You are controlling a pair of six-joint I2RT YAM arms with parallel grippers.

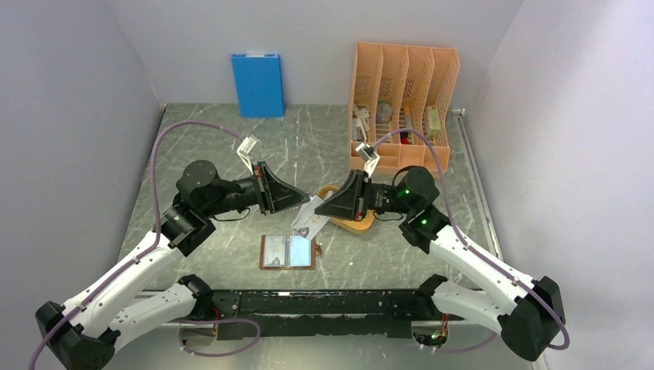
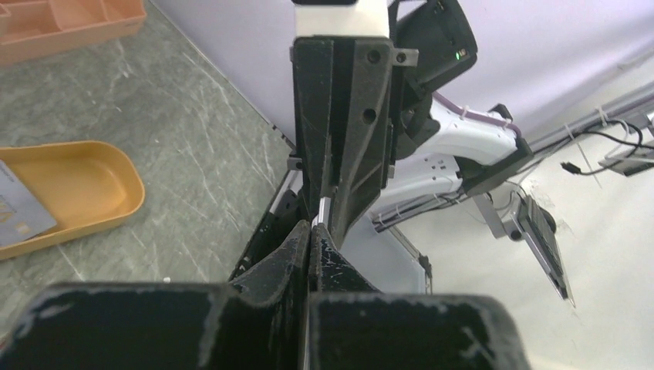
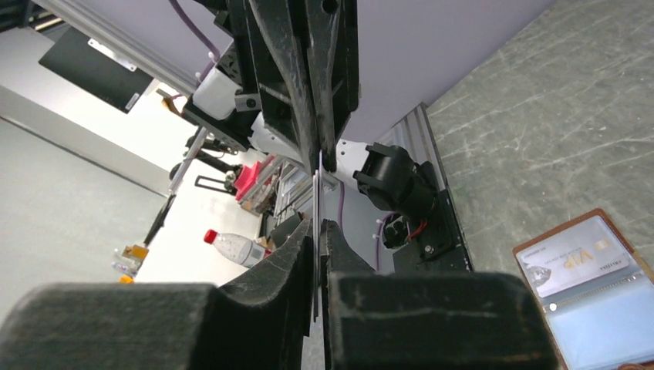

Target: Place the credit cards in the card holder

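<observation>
A light card (image 1: 307, 222) is held between the facing grippers at the centre in the top view, seen edge-on in both wrist views. My left gripper (image 1: 305, 197) is shut on its upper corner. My right gripper (image 1: 321, 208) is shut at the card too, its fingertips touching it; both hold it upright or tilted, I cannot tell exactly. Below lies the open brown card holder (image 1: 287, 252), with a VIP card (image 3: 574, 258) in one side and a blue sleeve beside it. A yellow tray (image 2: 92, 185) behind the grippers holds another card (image 2: 17, 208).
A peach compartment organiser (image 1: 397, 158) with small items stands at the back right. A blue box (image 1: 257, 85) is at the back left. The stone surface is clear on both sides of the holder; walls bound the sides and back.
</observation>
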